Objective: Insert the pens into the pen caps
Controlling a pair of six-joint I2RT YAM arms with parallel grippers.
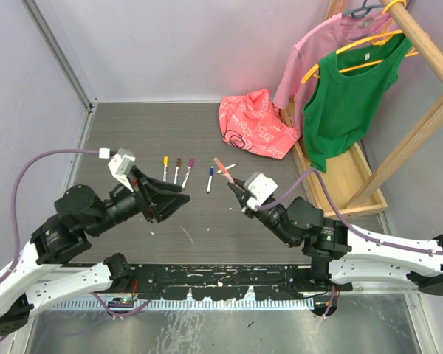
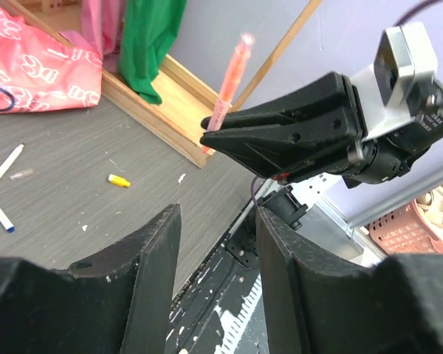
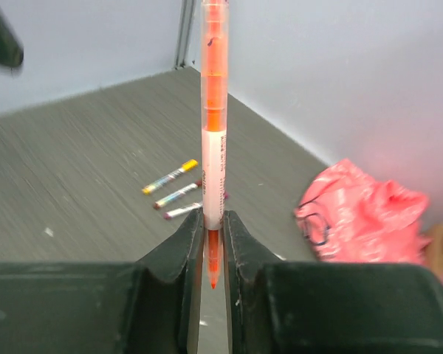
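An orange pen [image 3: 214, 162] with a clear upper part stands upright in my right gripper, which is shut on it; in the top view it tilts at the right gripper [image 1: 239, 191]. My left gripper stands apart to the left, its fingers spread and nothing between them. Yellow, brown, purple and blue-capped pens [image 1: 210, 179] lie in a row on the dark table [image 1: 133, 125]. A white pen [image 2: 7, 162] lies to the right of them, and a small yellow cap [image 2: 119, 181] lies loose to its right.
A pink bag [image 1: 255, 122] lies at the back. A wooden rack [image 1: 417, 140] with hanging clothes stands along the right. The table's left part is clear.
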